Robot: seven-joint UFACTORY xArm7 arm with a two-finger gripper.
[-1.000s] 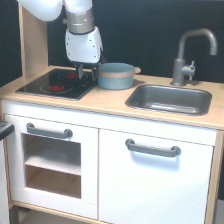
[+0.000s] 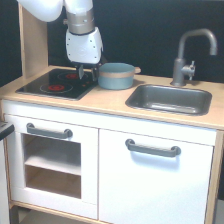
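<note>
A blue-grey pot (image 2: 117, 77) sits on the wooden counter, between the black cooktop (image 2: 60, 84) and the sink (image 2: 170, 98). From the upper left, the white arm reaches down so that my gripper (image 2: 96, 70) is right beside the pot's left side. Its fingers are small and dark against the backdrop, so how the fingers stand, and whether they touch the pot's handle, does not show clearly.
A tall grey faucet (image 2: 182, 72) rises behind the sink on the right. Below the counter are an open-shelf cabinet door (image 2: 85, 150) and a white door (image 2: 155, 185) with dark handles. A wooden post (image 2: 36, 45) stands at the left.
</note>
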